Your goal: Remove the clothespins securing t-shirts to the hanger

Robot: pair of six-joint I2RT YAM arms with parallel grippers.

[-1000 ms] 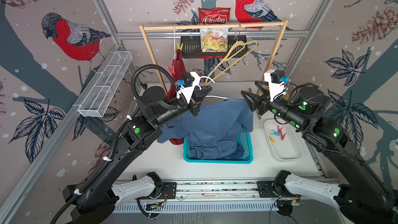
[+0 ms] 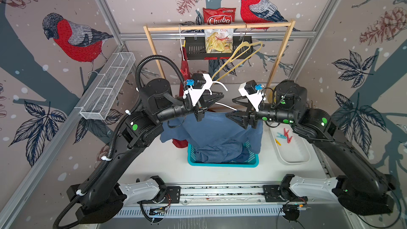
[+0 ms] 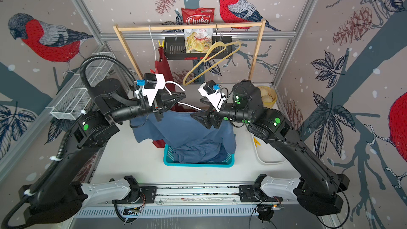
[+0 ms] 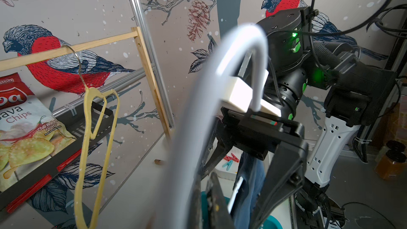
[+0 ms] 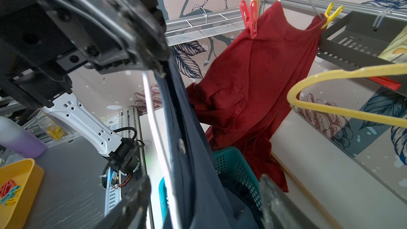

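My left gripper (image 2: 212, 99) is shut on a white hanger (image 4: 190, 114), whose hook rises above it and whose bar runs toward my right gripper (image 2: 235, 110). The blue t-shirt (image 2: 207, 131) hangs from that hanger into the basket. My right gripper stands open around the bar's end and cloth, apart or touching, I cannot tell. A red t-shirt (image 5: 262, 72) hangs behind with a red clothespin (image 5: 250, 19) and a yellow clothespin (image 5: 332, 14). Any clothespins on the blue shirt are not visible.
An empty yellow hanger (image 3: 212, 61) hangs on the wooden rail (image 3: 161, 27). The teal basket (image 3: 199, 165) stands below. A white tray (image 2: 292, 161) with loose clothespins is at right; a wire shelf (image 2: 106, 84) is at left.
My right gripper has moved left and down toward the hanger bar. The left gripper, hanger and blue shirt have shifted slightly right and toward the front.
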